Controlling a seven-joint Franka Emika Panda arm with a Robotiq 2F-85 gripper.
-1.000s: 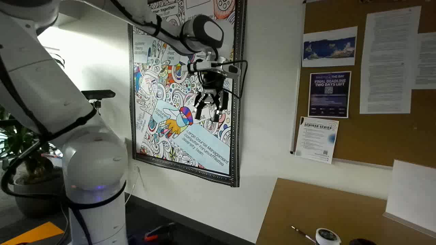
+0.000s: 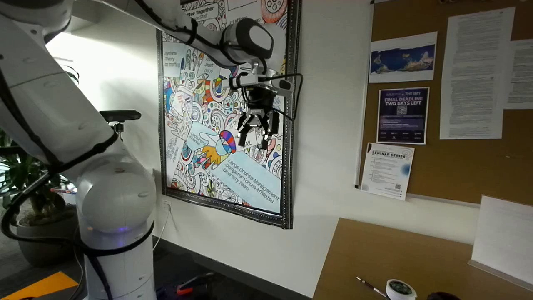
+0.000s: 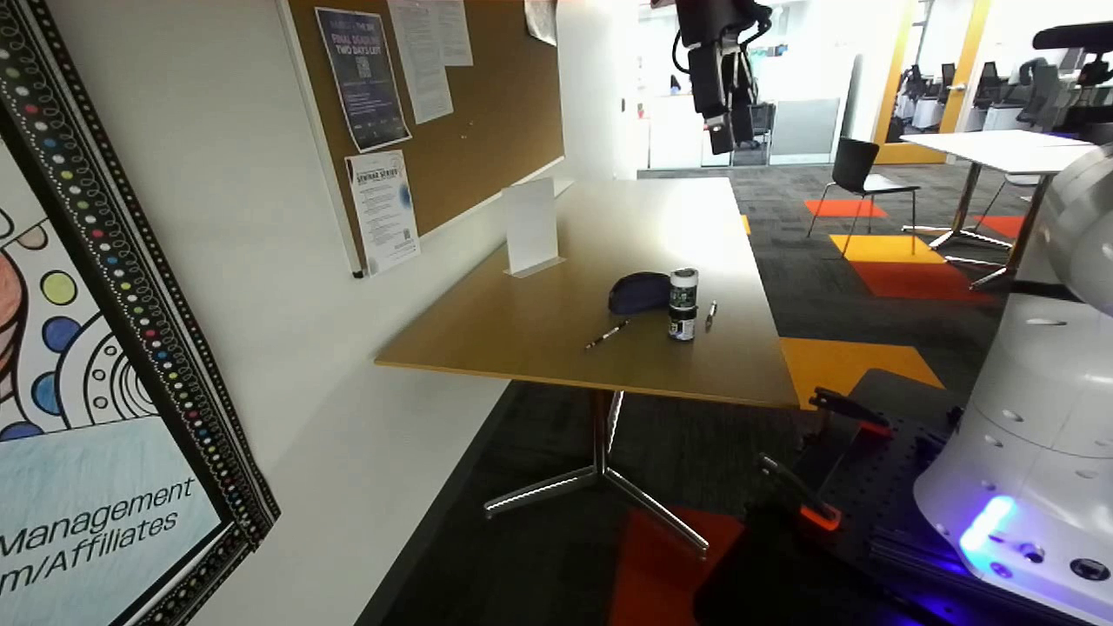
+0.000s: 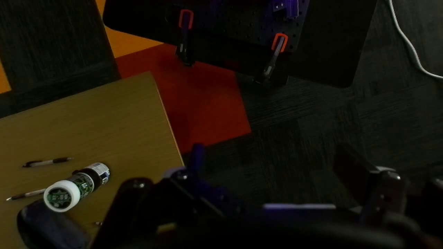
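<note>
My gripper hangs fingers-down, high in the air in front of a colourful poster, open with nothing between its fingers. In the wrist view its dark fingers stand wide apart over bare floor, off the table's edge. On the wooden table a white-lidded container with a dark label stands stacked on top of a second, dark-lidded one. Close beside it lie a dark blue pouch, a pen on one side and another pen on the other. The gripper is well above all of these and touches none.
A white board-like sheet stands on the table near the wall. Two red-and-black clamps sit along the edge of the robot's base platform. Much of the tabletop is clear. A corkboard hangs on the wall.
</note>
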